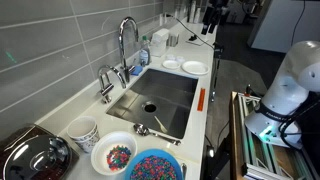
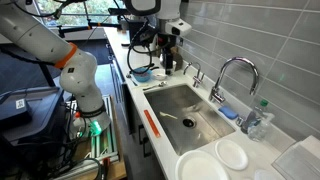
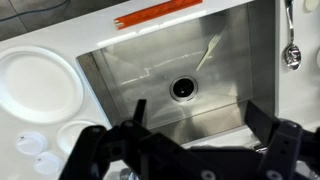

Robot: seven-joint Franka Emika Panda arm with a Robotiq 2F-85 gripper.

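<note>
My gripper hangs over the steel sink (image 3: 130, 72), its fingers wide apart with nothing between them. The exterior view 2 shows it (image 2: 178, 40) high above the counter. Below lies the sink's round drain (image 3: 183, 88), and a thin pale utensil (image 3: 210, 50) rests on the basin floor. An orange-red stick-like object (image 3: 155, 12) lies on the counter strip along the sink. Beyond one end of the basin is a metal spoon (image 3: 291, 45). White plates (image 3: 40, 82) sit beyond the opposite end.
A tall faucet (image 2: 243, 68), a soap bottle (image 2: 255, 115) and a blue sponge (image 2: 228, 112) stand along the wall side. A blue bowl (image 1: 155, 165), a white bowl (image 1: 113, 150) and stacked cups (image 1: 84, 132) occupy the counter's near end. Most of the basin is clear.
</note>
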